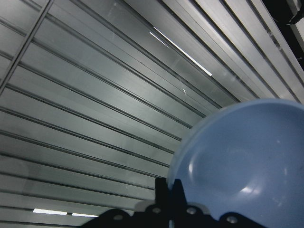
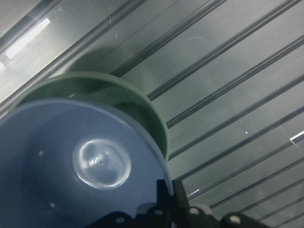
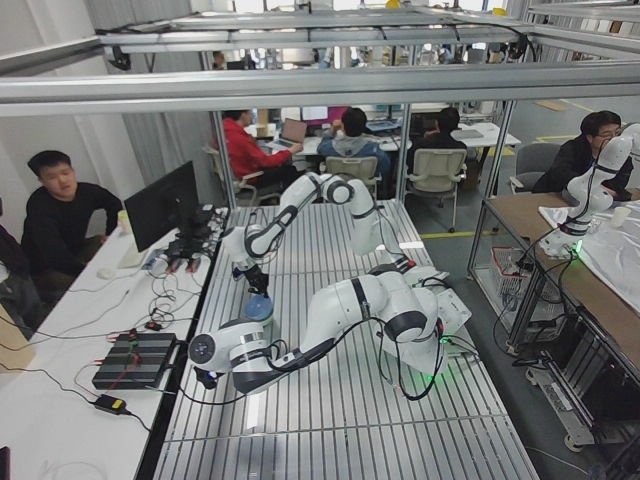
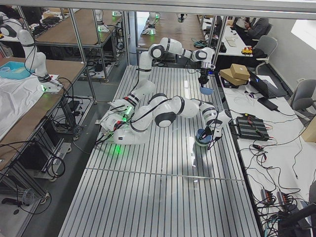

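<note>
My right gripper is shut on the rim of a blue bowl (image 2: 85, 180), held over a green bowl (image 2: 142, 109) on the slatted table; in the camera right view this stack is at the near arm. My left gripper is shut on the rim of another blue bowl (image 1: 242, 161), with bare slats beside it. In the camera left view this nearer arm's wrist hides most of its bowl, while the other blue bowl (image 3: 257, 305) shows farther back.
The slatted tabletop (image 4: 148, 202) is clear in the foreground of the camera right view. A side desk (image 3: 70, 440) with monitor, cables and black boxes runs along the edge. Both arm bases stand close together on the opposite side.
</note>
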